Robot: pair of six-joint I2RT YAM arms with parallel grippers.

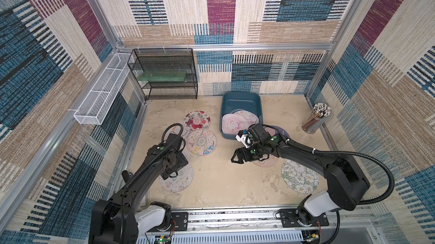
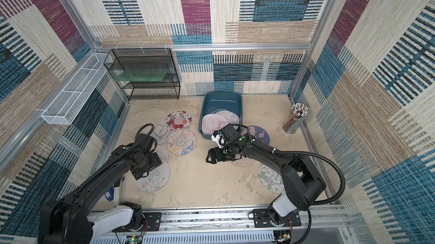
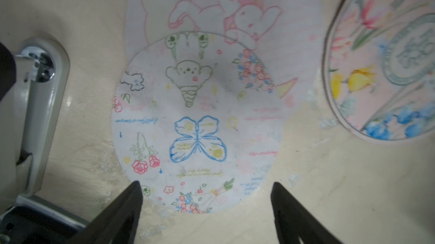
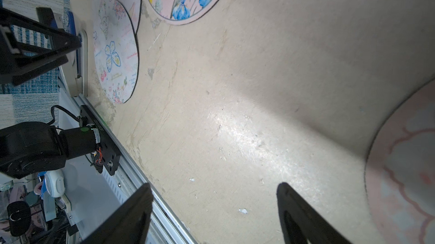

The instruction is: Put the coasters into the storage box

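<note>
A dark blue storage box stands at the back middle with a few round coasters lying in it. Loose round coasters are spread over the table: a red floral one, a tulip one, a butterfly one overlapping a unicorn one, a white-flower one and a purple one. Above the butterfly coaster hangs my left gripper, fingers apart and empty. Over bare table in front of the box, my right gripper is open, with a pink coaster to one side.
A black wire rack stands at the back left, and a white wire basket hangs on the left wall. At the right is a holder of pencils. The front middle of the table is bare.
</note>
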